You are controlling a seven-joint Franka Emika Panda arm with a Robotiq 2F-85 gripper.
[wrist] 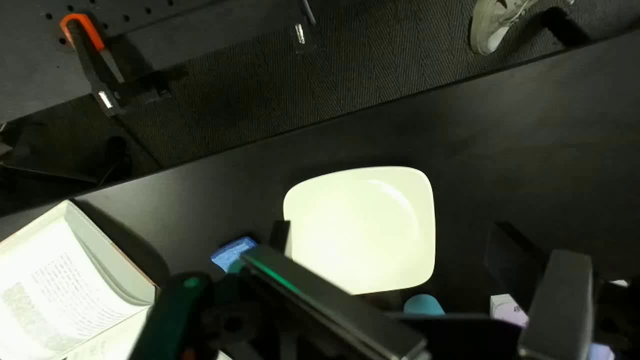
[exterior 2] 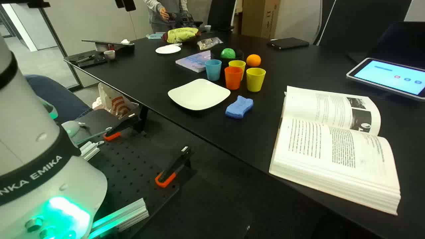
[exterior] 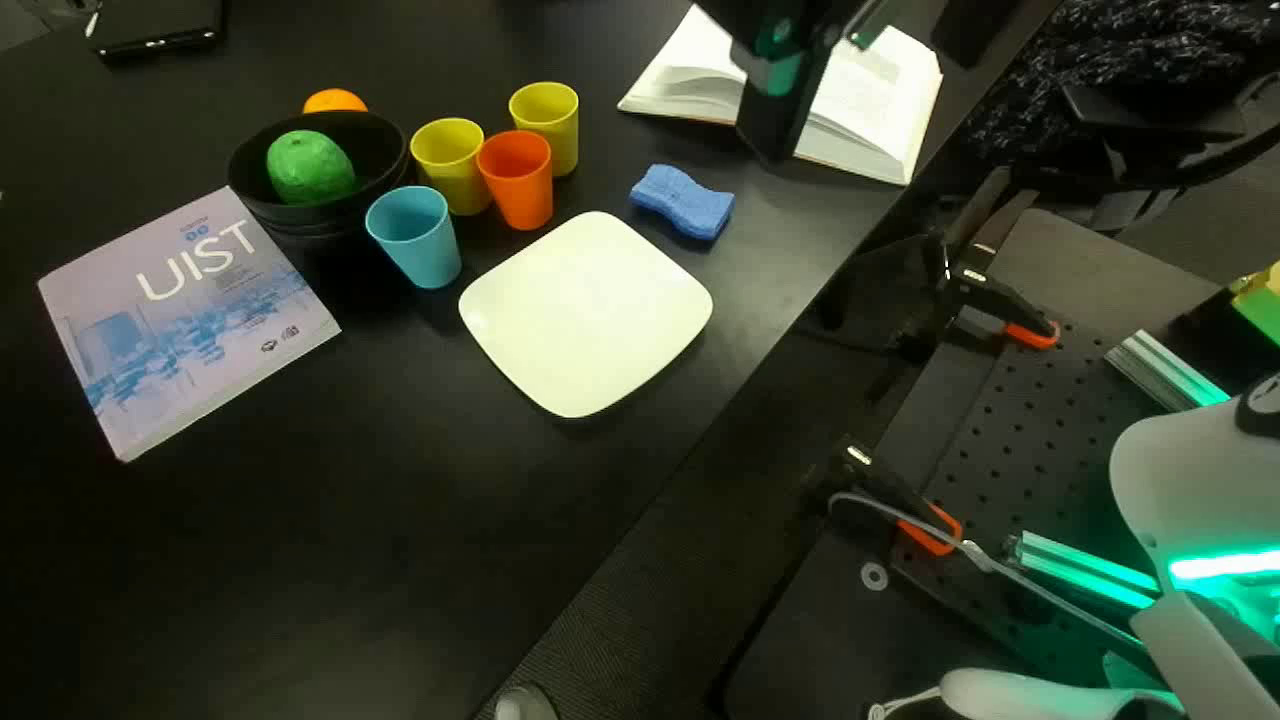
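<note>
My gripper is open and empty, its two dark fingers spread wide in the wrist view, above the table. In that view the pale square plate (wrist: 366, 222) lies below, between the fingers. The blue sponge (exterior: 683, 200) rests beside the plate, partly covered by the gripper in the wrist view. Behind the plate stand a blue cup (exterior 2: 213, 69), an orange cup (exterior 2: 233, 77) and two yellow cups, the nearer being this yellow cup (exterior 2: 255, 79). A black bowl (exterior: 390, 150) holds a green round thing (exterior: 310, 167). An orange fruit (exterior 2: 253, 60) sits beside the bowl.
An open book (exterior 2: 322, 147) lies near the table edge, and a UIST booklet (exterior: 192, 318) lies past the cups. A tablet (exterior 2: 388, 77) stands at the far right of exterior view 2. Bare table (exterior: 360, 540) stretches in front of the booklet.
</note>
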